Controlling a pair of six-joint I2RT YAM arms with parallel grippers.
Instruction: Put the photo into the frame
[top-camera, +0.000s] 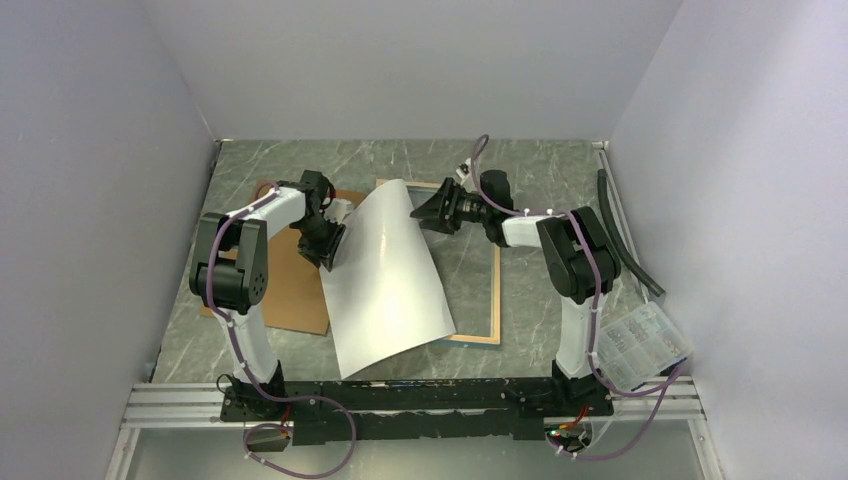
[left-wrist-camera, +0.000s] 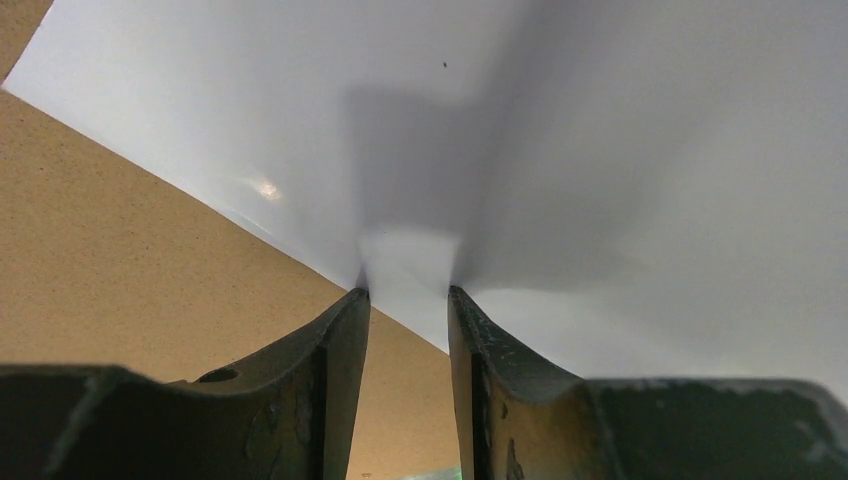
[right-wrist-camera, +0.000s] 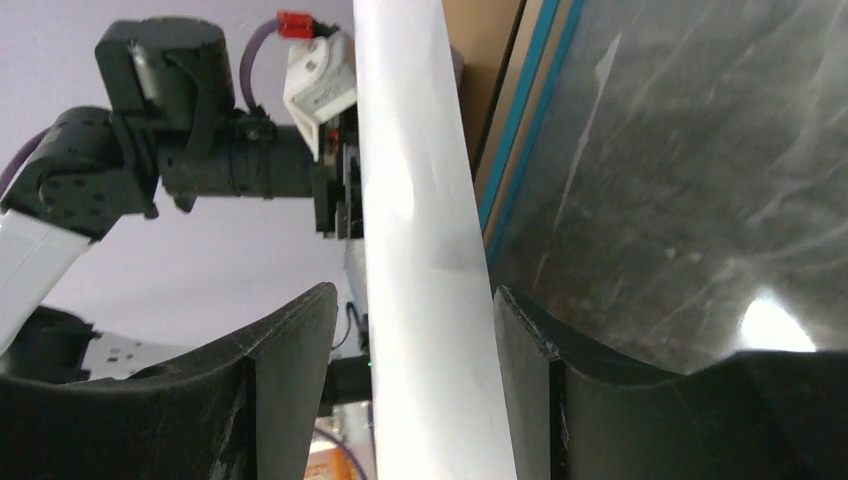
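The photo is a large white sheet (top-camera: 385, 275), tilted across the left part of the frame (top-camera: 497, 290), its lower end toward the front of the table. At its left edge is my left gripper (top-camera: 328, 262); in the left wrist view its fingers (left-wrist-camera: 345, 340) stand a little apart over the sheet's edge. My right gripper (top-camera: 420, 213) is by the sheet's upper right edge. Seen from the right wrist, its fingers (right-wrist-camera: 300, 340) are parted, with the sheet (right-wrist-camera: 420, 230) running through the gap, seemingly unclamped.
A brown backing board (top-camera: 290, 300) lies under and left of the left gripper. At the right stand a dark tube (top-camera: 615, 225) and a clear container (top-camera: 640, 345). Bare grey table shows at the back and right of the frame.
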